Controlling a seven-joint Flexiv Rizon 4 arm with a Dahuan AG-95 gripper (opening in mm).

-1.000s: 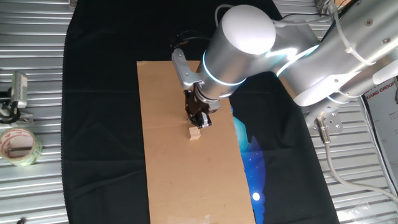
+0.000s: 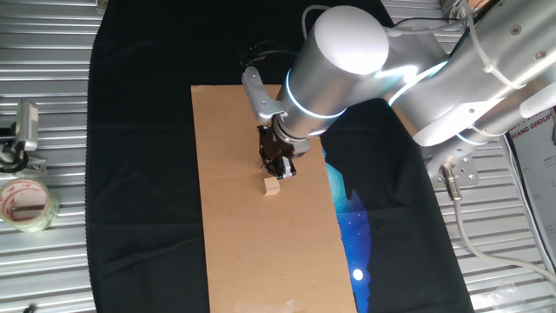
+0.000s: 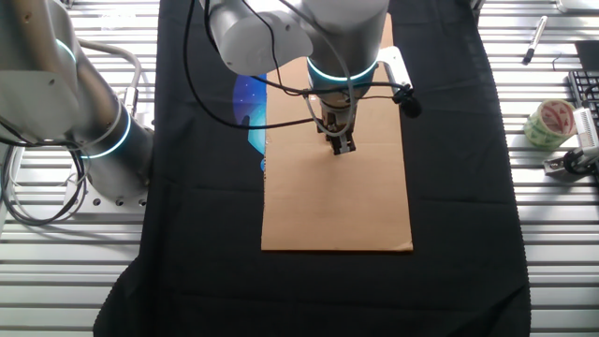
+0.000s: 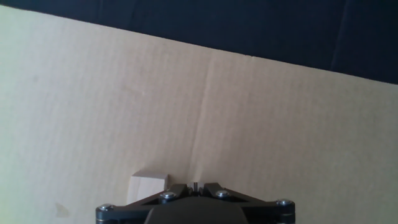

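Note:
A small pale wooden block (image 2: 272, 187) rests on the brown cardboard (image 2: 252, 252), right by the fingertips of my gripper (image 2: 285, 171). In the wrist view the block (image 4: 148, 185) shows to the left of the gripper, partly covered by its linkage. The two fingers meet in the middle, shut, and nothing shows between them. From the second exterior side the gripper (image 3: 343, 148) points down over the cardboard, and I cannot make out the block there.
Black cloth (image 2: 148, 174) lies around the cardboard, with a blue patterned sheet (image 2: 354, 235) along one edge. A tape roll (image 2: 29, 205) and a metal clamp-like device (image 2: 27, 126) stand well off to the side. Much of the cardboard is bare.
The upper part of the arm has shifted very slightly to the right. The block has stayed where it was, and the fingertips look almost unmoved.

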